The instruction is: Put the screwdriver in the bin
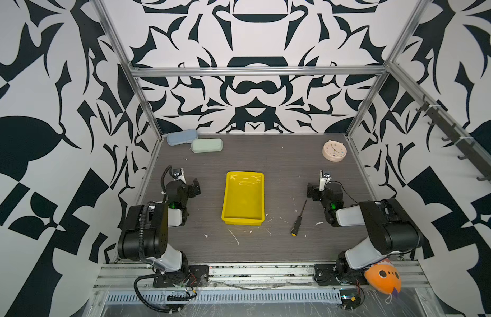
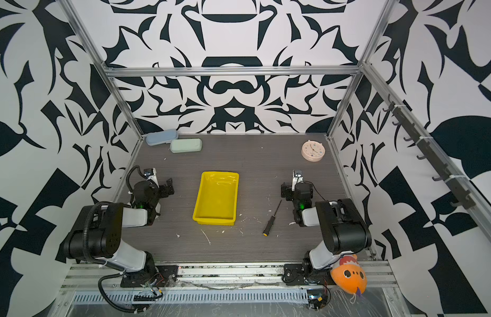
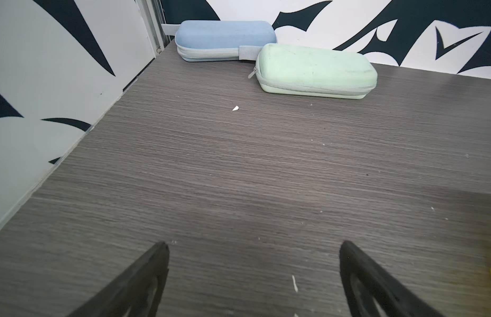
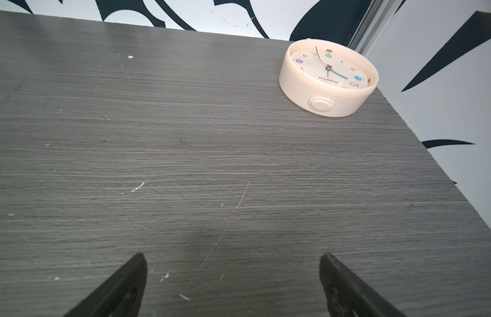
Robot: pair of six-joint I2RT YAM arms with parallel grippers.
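Note:
A screwdriver with a dark handle and yellow end (image 1: 296, 225) lies on the table, its thin shaft pointing away toward the back. To its left stands the yellow bin (image 2: 195, 215), empty. My right gripper is open above the table, just beyond the shaft's tip and slightly to its right, with bare wood between its fingers. Left of the bin, my left gripper also stands open and empty. Neither gripper touches the screwdriver, which is out of sight in both wrist views.
Two cases, one blue (image 3: 224, 37) and one green (image 3: 316, 68), lie at the back left. A pink clock (image 4: 328, 79) sits in the back right corner. The table between bin and screwdriver is clear apart from small scraps. An orange plush toy (image 1: 383, 277) hangs by the right arm's base.

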